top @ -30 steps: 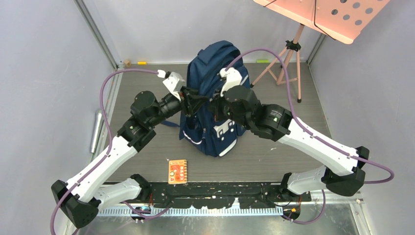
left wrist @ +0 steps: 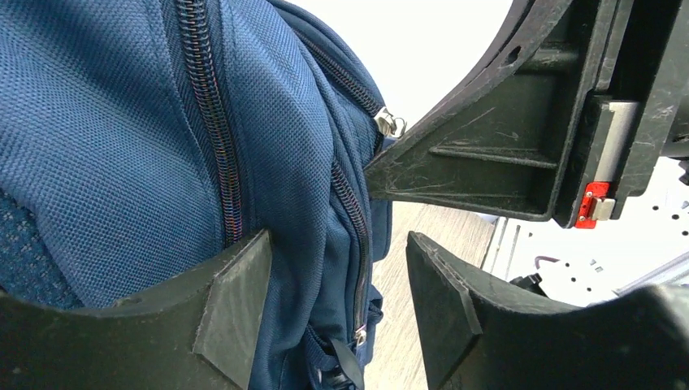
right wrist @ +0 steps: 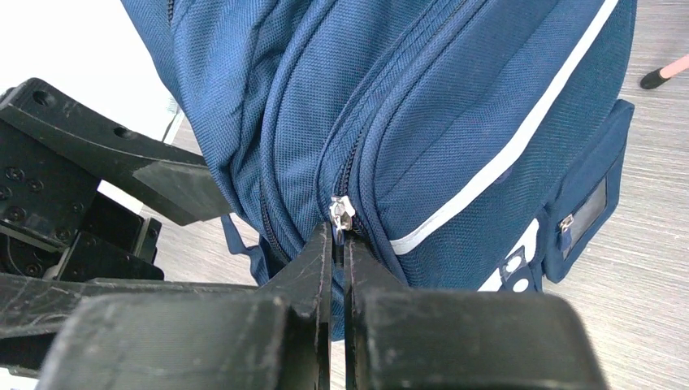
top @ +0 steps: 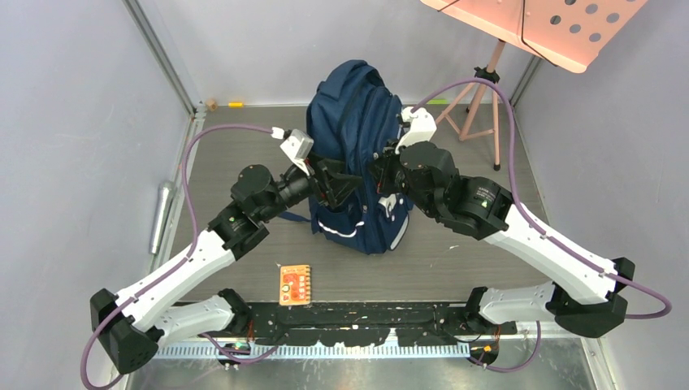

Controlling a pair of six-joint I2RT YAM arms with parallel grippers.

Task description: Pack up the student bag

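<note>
A navy backpack (top: 351,130) stands on the grey floor between my two arms. In the right wrist view, my right gripper is shut on a metal zipper pull (right wrist: 342,213) on the bag's front, beside a white reflective strip. My left gripper stands open in front of the bag; the blue fabric lies behind and between its fingers, and whether it touches them I cannot tell. A second zipper pull (left wrist: 389,123) shows near the right gripper's dark body in the left wrist view. The orange spiral notebook (top: 295,284) lies on the floor, front left of the bag.
A pink tripod (top: 479,106) stands behind on the right, with a pink perforated panel (top: 561,24) overhead at upper right. A silver cylinder (top: 162,218) lies along the left wall. Floor on both sides of the bag is clear.
The left gripper moved a little to the right over the bag's front. My right gripper has shifted right, and the bag has straightened a little. The notebook has not moved.
</note>
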